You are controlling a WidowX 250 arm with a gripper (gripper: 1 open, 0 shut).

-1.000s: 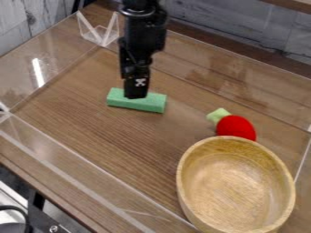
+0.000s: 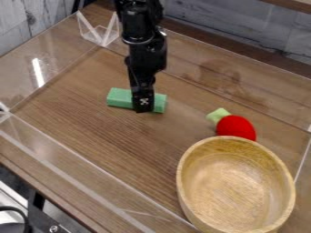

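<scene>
My black gripper is down at a green rectangular block lying flat on the wooden table in the upper middle. Its fingertips overlap the block's right half and stand open; whether they touch the block is unclear.
A red round object with a small pale green piece lies to the right. A large tan bowl fills the lower right. The wooden table is clear at the lower left and upper right.
My gripper has moved down from above the green block toward it. The block and the other objects look unmoved.
</scene>
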